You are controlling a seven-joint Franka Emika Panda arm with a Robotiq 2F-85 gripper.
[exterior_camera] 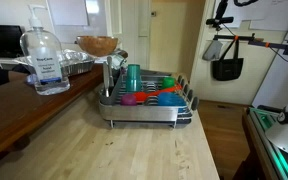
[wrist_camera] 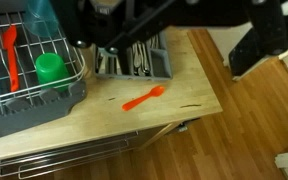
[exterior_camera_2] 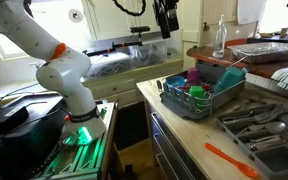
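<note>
My black gripper (exterior_camera_2: pixel 165 28) hangs high above the counter, away from every object. Its fingers look dark and blurred along the top of the wrist view, spread apart with nothing visible between them. An orange spoon (wrist_camera: pixel 143 98) lies loose on the wooden counter (wrist_camera: pixel 189 95), beside a grey cutlery tray (wrist_camera: pixel 157 62). Metal utensils fill that tray. A grey dish rack (exterior_camera: pixel 144 113) holds a green cup (wrist_camera: pixel 51 68), a teal tumbler (exterior_camera: pixel 134 75) and other coloured dishes.
Behind the rack, a brown bowl (exterior_camera: pixel 98 46) sits raised. A clear pump bottle (exterior_camera: pixel 45 62) stands on the dark ledge (exterior_camera: pixel 29 110). The counter's front edge drops to the wooden floor (wrist_camera: pixel 204 140). Bare counter surrounds the spoon.
</note>
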